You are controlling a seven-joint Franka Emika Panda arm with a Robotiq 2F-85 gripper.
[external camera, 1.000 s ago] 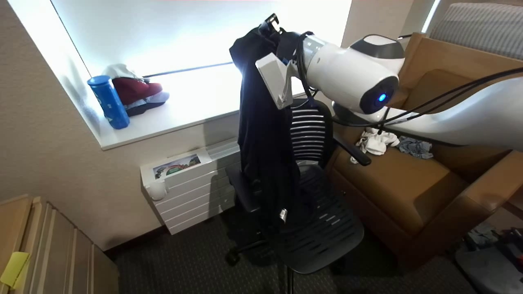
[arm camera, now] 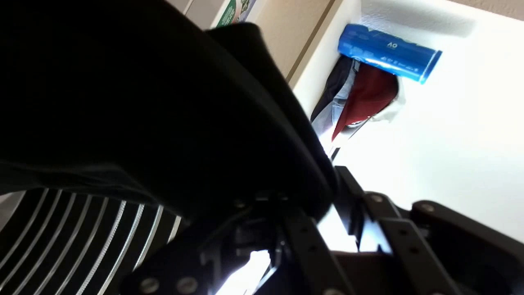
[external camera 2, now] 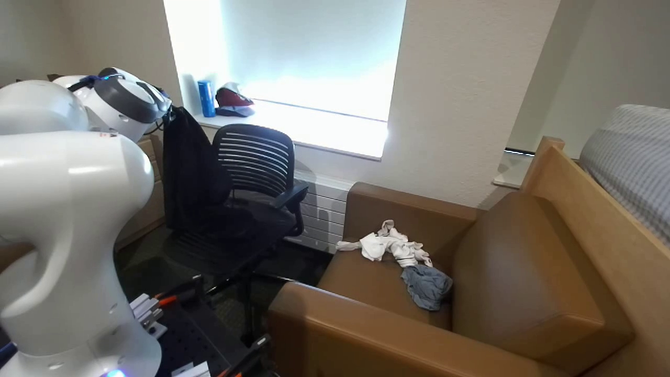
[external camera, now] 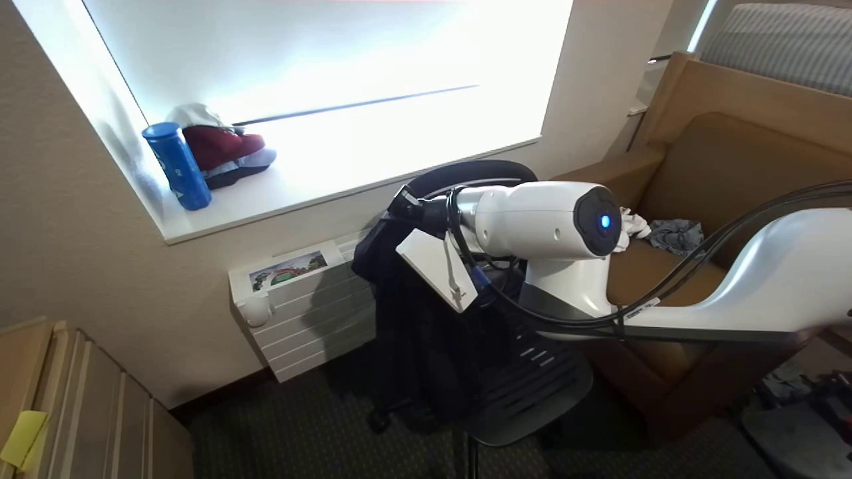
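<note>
A dark garment (external camera: pixel 407 319) hangs from around my gripper (external camera: pixel 405 204) over the black office chair (external camera 2: pixel 256 151). In the wrist view the dark cloth (arm camera: pixel 162 113) fills the left half and reaches the gripper. One finger (arm camera: pixel 347 189) shows at the cloth's edge, while the cloth hides most of the other. How far the fingers stand apart, and whether they still grip the cloth, cannot be made out. From exterior view 2, the garment hangs down beside the chair's backrest onto the seat.
On the windowsill (external camera: pixel 335 175) stand a blue can (external camera: pixel 177 166) and several caps (external camera: pixel 223 152). A brown sofa (external camera 2: pixel 370 283) to the right holds white cloth (external camera 2: pixel 389 244) and a grey cloth (external camera 2: pixel 427 286). A white heater (external camera: pixel 311 319) is below the sill.
My gripper and the garment's top have come down from in front of the window to the chair's backrest. The cloth now bunches lower, around the seat, and the arm covers more of the chair.
</note>
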